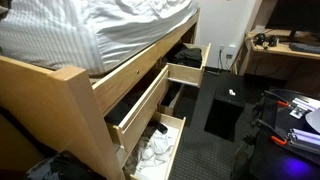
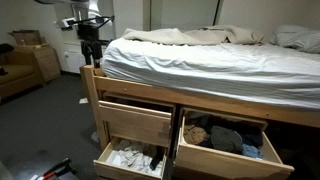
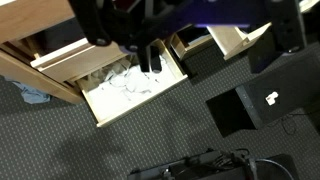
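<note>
The open drawers are what stands out. In exterior view 2 the lower left drawer [image 2: 130,168] is pulled out, holding crumpled white cloth [image 2: 128,155] and a small dark item. Dark clothing [image 2: 228,138] fills the right drawer [image 2: 230,164]. My gripper [image 2: 90,48] appears small and dark near the bed's left post. The wrist view looks down on the white-cloth drawer [image 3: 134,110], well below my blurred gripper. Its dark fingers stand apart at the top edge, open, with nothing visible between them.
The bed [image 1: 112,35] rises over the drawers, its wooden post [image 1: 80,110] close by. Grey floor [image 1: 203,122] is mostly free in front. A desk [image 1: 285,49] stands at the right. Dark equipment and cables [image 3: 215,165] lie along the wrist view's lower edge.
</note>
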